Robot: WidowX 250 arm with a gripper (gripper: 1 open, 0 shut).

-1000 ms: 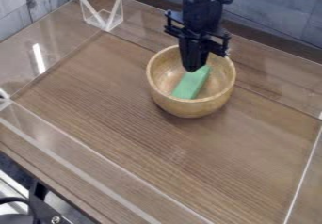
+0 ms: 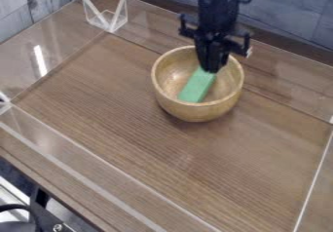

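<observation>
A wooden bowl (image 2: 184, 103) stands right of the table's middle, towards the back, with a green oblong object (image 2: 200, 85) lying inside it. The dark gripper (image 2: 205, 45) is above the back part of the bowl, its fingers pointing down. Whether anything is between the fingers cannot be made out.
A clear acrylic stand (image 2: 109, 17) stands at the back left of the wooden table (image 2: 85, 129). The front and left of the table are otherwise clear. Dark cables show at the lower left edge.
The bowl and green object look nearly unchanged.
</observation>
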